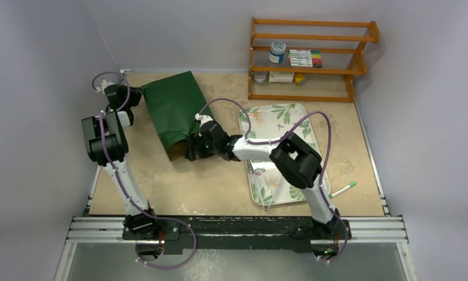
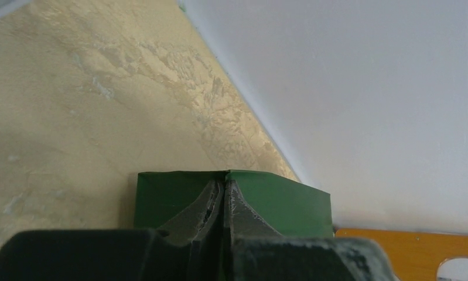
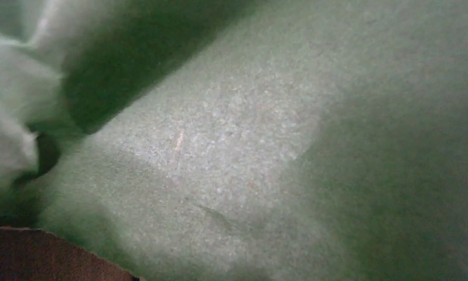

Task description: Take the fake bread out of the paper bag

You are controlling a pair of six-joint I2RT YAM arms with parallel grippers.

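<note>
The green paper bag [image 1: 173, 105] lies on its side at the left of the table, its open end toward the front. My left gripper [image 1: 139, 91] is shut on the closed end's top corner, which shows between the tips in the left wrist view [image 2: 224, 190]. My right gripper [image 1: 193, 146] is at the bag's mouth; the right wrist view is filled by crumpled green paper [image 3: 231, 123], so its fingers are mostly hidden. No fake bread is visible.
A floral tray [image 1: 301, 117] lies right of the bag, under the right arm. A wooden rack [image 1: 301, 93] with jars and markers stands at the back. A loose marker [image 1: 342, 189] lies at the right. The front left table is clear.
</note>
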